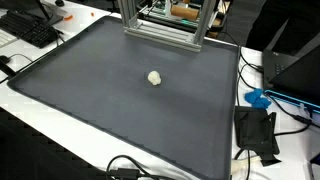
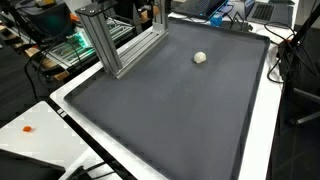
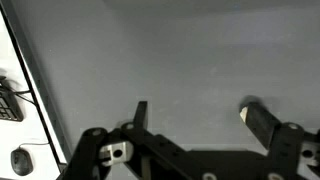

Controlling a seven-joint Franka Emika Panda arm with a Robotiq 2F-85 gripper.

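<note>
A small, roundish cream-coloured object lies on the dark grey mat in exterior view 1, toward the rack side. Exterior view 2 has the same cream object near the mat's far end. From the wrist, my gripper is open over the mat, its two black fingers wide apart and only bare grey surface between them. A cream edge of the object peeks out beside the right finger, which hides most of it. Neither exterior view clearly shows the gripper.
A metal-framed rack stands at one edge of the mat. A keyboard sits off the mat on the white table, and a mouse shows at left in the wrist view. Blue and black items lie beyond another edge. Most of the mat is clear.
</note>
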